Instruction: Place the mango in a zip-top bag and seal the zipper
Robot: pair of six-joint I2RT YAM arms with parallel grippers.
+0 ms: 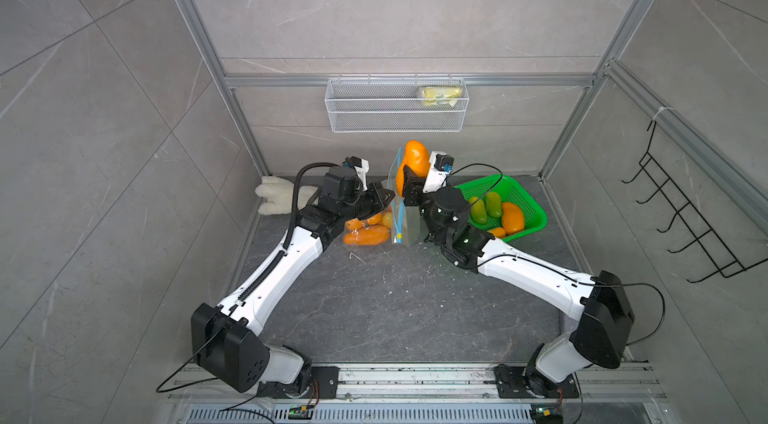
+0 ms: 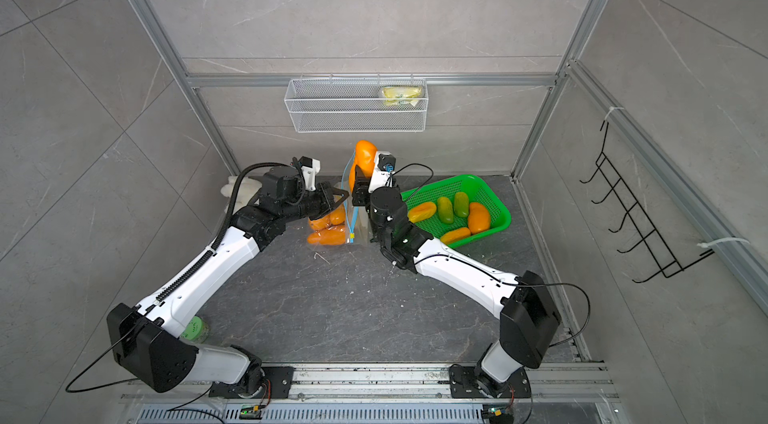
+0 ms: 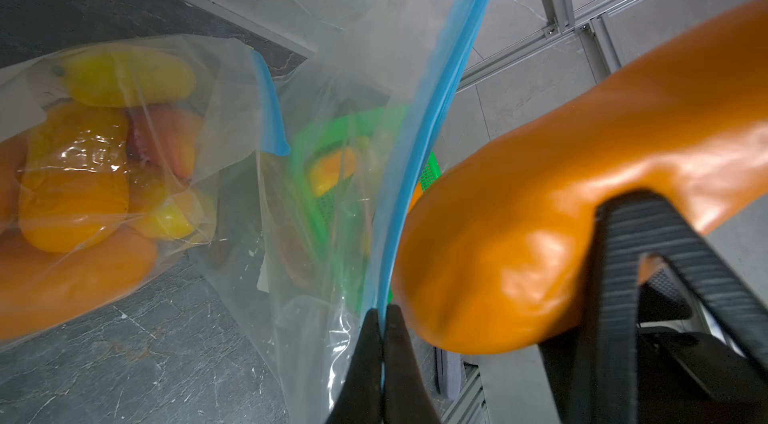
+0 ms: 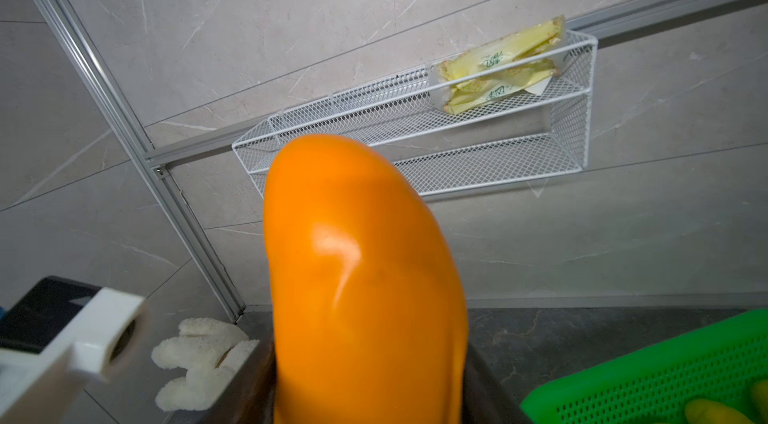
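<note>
An orange mango (image 1: 413, 157) (image 3: 552, 208) stands upright in my right gripper, which is shut on it. My left gripper is shut on the blue zipper edge of a clear zip top bag (image 3: 320, 208), which hangs from it. The mango is beside that blue edge; whether it is inside the bag is hard to tell. A second clear bag (image 3: 104, 184) holding several fruits lies on the table below.
A green basket (image 2: 492, 228) of produce sits at back right. A white plush item (image 1: 276, 194) lies at back left. A wire rack (image 1: 352, 96) hangs on the back wall. The front of the table is mostly clear.
</note>
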